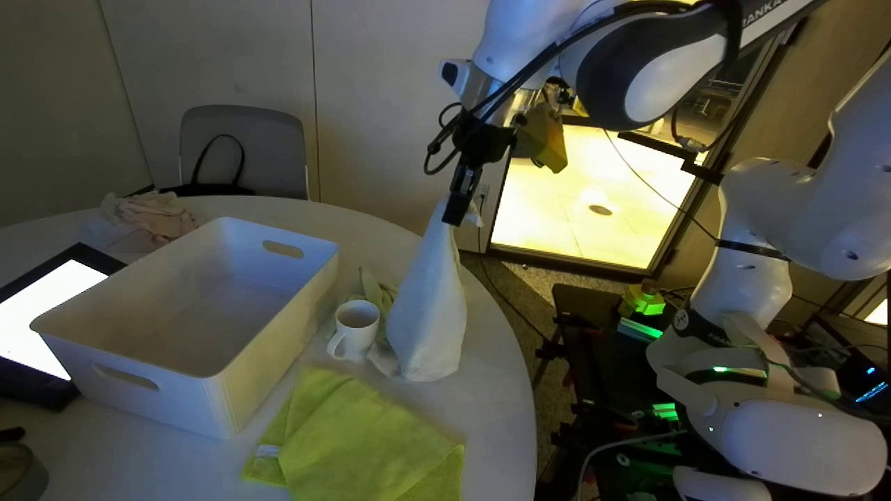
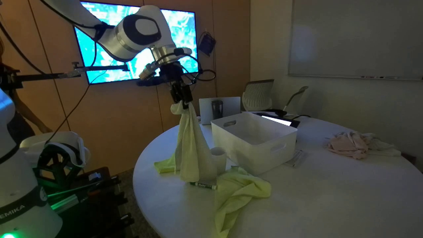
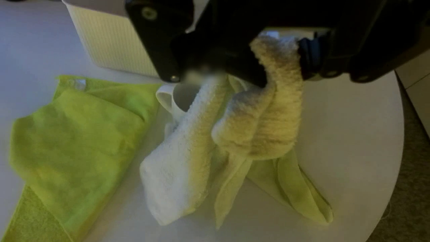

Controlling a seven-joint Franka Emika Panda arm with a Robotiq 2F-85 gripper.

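A white cloth hangs from my gripper, which is shut on its upper end. In exterior view 2 the white cloth drapes downward, its lower part at about table height. The wrist view shows the gripper with a bunched fold of the white cloth between its fingers. Just beside the cloth stands a white mug. A yellow-green cloth lies spread flat on the table, and another pale green cloth lies behind the hanging one.
A large white bin, which looks empty, stands beside the mug. A marker lies near the cloth's lower edge. Pinkish cloths are heaped farther along the round table. A lit screen sits past the bin.
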